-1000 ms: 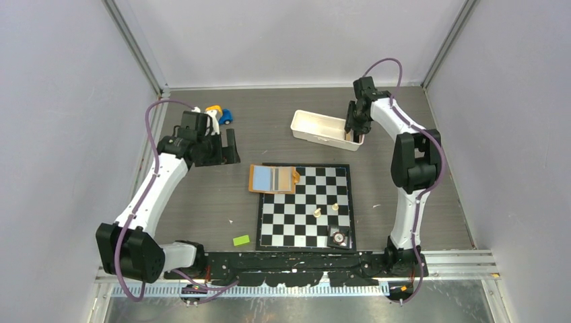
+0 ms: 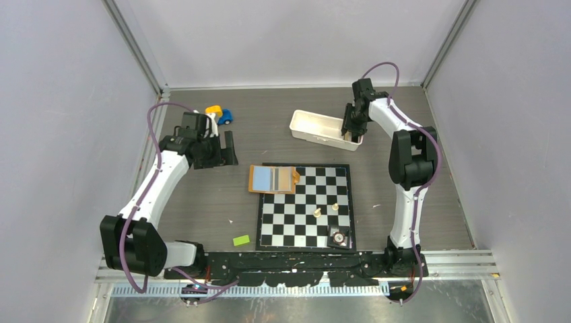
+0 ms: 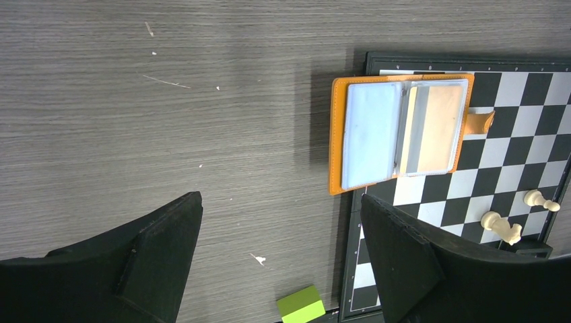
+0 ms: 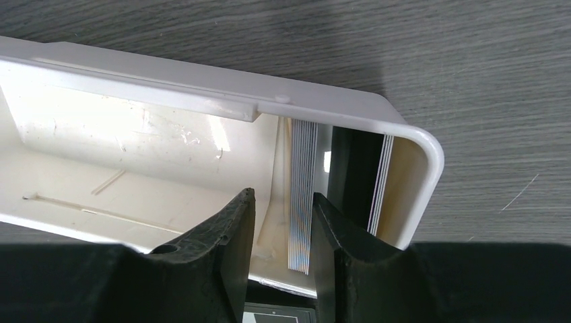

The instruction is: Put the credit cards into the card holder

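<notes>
On the table and the chessboard's corner lies the opened card holder point(image 3: 372, 134), orange-edged with clear sleeves; a light-blue panel shows on its left and a tan one on its right. Upright at one end of the white bin point(image 4: 135, 77) stands a stack of cards point(image 4: 303, 195), edges up, with dark material and more thin edges beside it. My right gripper is over that end, part open, its fingers on either side of the stack's near part; the right finger touches or nearly touches it. Left of the holder, my left gripper hangs open and empty.
The chessboard point(image 2: 306, 208) carries two pale pieces and a black box point(image 2: 339, 237). A green block point(image 2: 241, 240) lies near the front edge, a yellow-blue toy point(image 2: 219, 114) behind the left arm. Table between holder and bin is clear.
My right gripper has shifted slightly left and down over the bin's end. The left arm has drawn a little to the left. Holder and bin look almost unmoved.
</notes>
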